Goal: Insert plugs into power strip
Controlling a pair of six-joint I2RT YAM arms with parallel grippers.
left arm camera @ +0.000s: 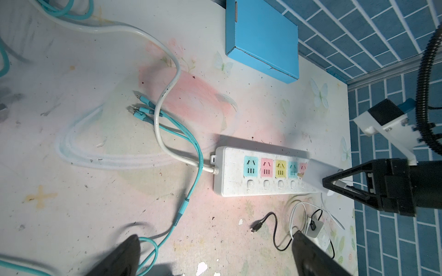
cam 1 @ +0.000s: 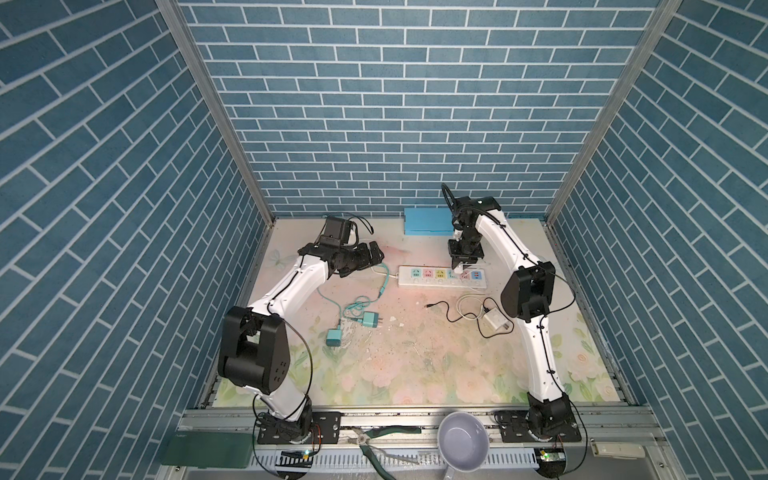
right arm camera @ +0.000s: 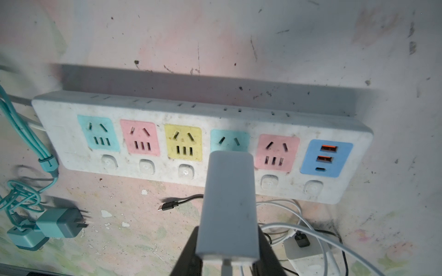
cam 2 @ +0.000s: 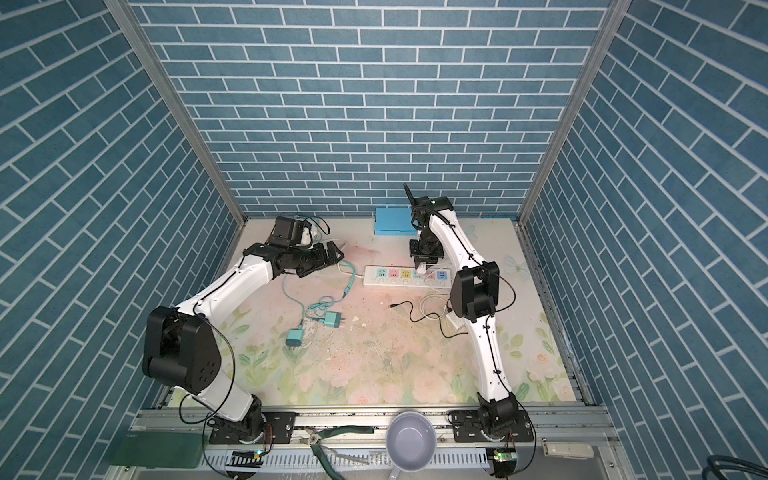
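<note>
The white power strip point(right arm camera: 69, 138) lies across the table's middle, with cyan, pink and yellow sockets and a blue USB panel at its right end. My right gripper point(cam 1: 461, 257) is shut on a white plug point(right arm camera: 228, 202), held over the strip; in the right wrist view it overlaps the second cyan socket from the right side of the sockets, so contact cannot be told. My left gripper point(cam 1: 369, 254) hangs open and empty left of the strip, above cables. Two cyan adapters point(right arm camera: 59, 223) lie front left; a white adapter point(cam 1: 494, 318) with cords lies front right.
A blue box point(left arm camera: 261, 39) stands at the back wall. Cyan cables point(left arm camera: 193, 147) and the strip's white cord run across the left half. A black cable point(right arm camera: 170, 205) lies in front of the strip. The front middle of the table is mostly clear.
</note>
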